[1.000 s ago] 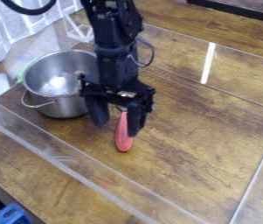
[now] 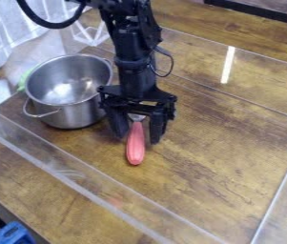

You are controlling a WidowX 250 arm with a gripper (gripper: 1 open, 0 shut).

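My black gripper (image 2: 135, 116) is low over the middle of the wooden table, its fingers on either side of the top end of a pink-handled utensil (image 2: 135, 145). The handle points toward the near edge, and its metal head is partly hidden by the gripper. Whether the fingers are closed on it I cannot tell. A steel pot (image 2: 59, 86) with wire handles stands just left of the gripper.
The right half of the wooden table (image 2: 222, 143) is clear. Clear panels run along the near left and right edges. A blue object (image 2: 10, 234) lies at the bottom left corner, and crumpled plastic is at the upper left.
Over the last second the gripper has moved slightly to the right, over the utensil's top end. The pot looks unmoved.
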